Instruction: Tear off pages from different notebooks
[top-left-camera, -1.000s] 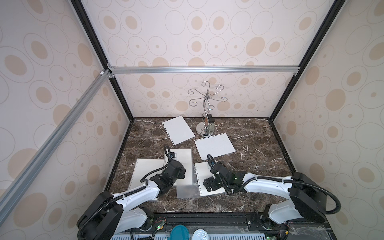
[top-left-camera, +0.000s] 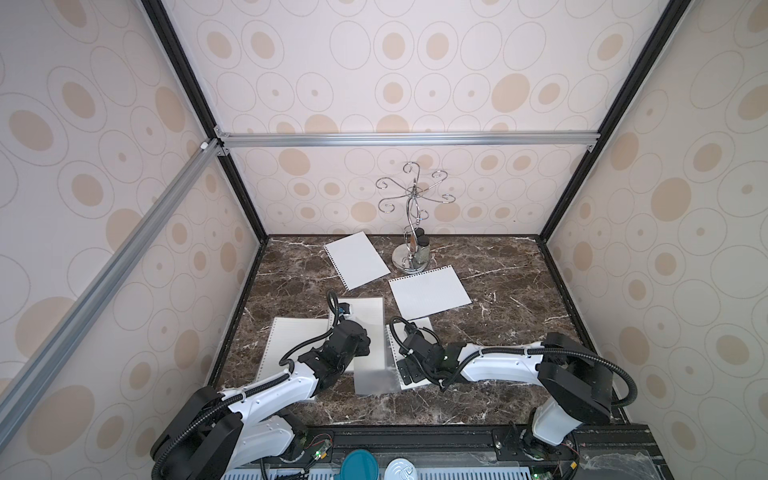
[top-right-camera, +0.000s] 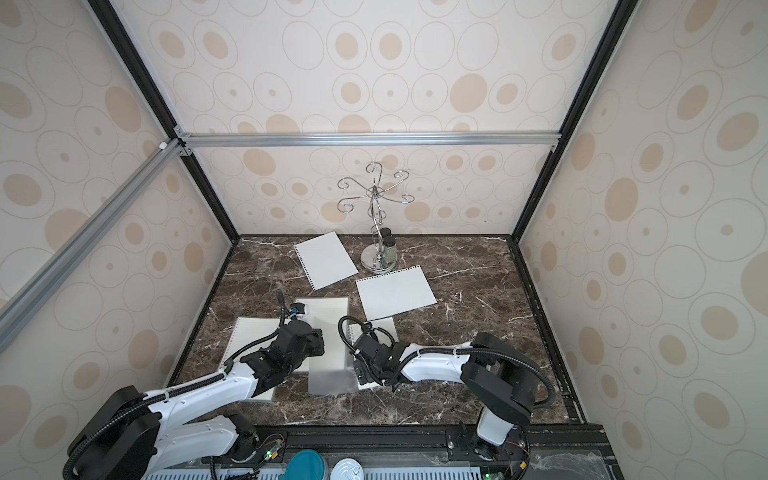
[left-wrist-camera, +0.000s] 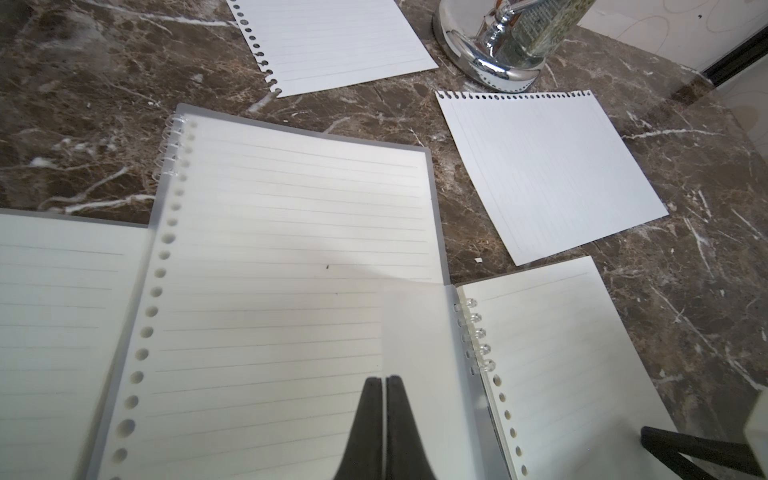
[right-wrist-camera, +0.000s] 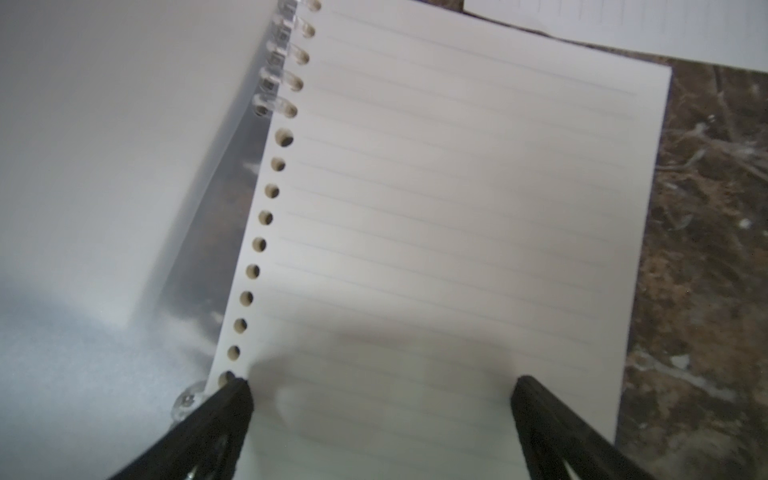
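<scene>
A small ring-bound notebook (right-wrist-camera: 448, 200) lies open at the right, its lined pages flat and its clear binding rings along the left edge. Over it my right gripper stands open, fingers spread, nothing between them. Its frosted cover (right-wrist-camera: 120, 384) spreads to the left, partly on top of the larger notebook. The larger middle notebook (left-wrist-camera: 296, 208) lies open with lined pages. Above its right part my left gripper is shut, with nothing showing between its fingertips. Another lined page (left-wrist-camera: 56, 304) lies at the far left.
Two loose sheets with torn hole edges lie behind: a left sheet (top-left-camera: 356, 260) and a right sheet (top-left-camera: 430, 292). A chrome stand (top-left-camera: 410, 257) with jars stands at the back. Bare marble table (top-left-camera: 512, 300) is free on the right.
My right arm has moved left over the small notebook. My left arm has hardly moved, and the loose sheets lie where they were.
</scene>
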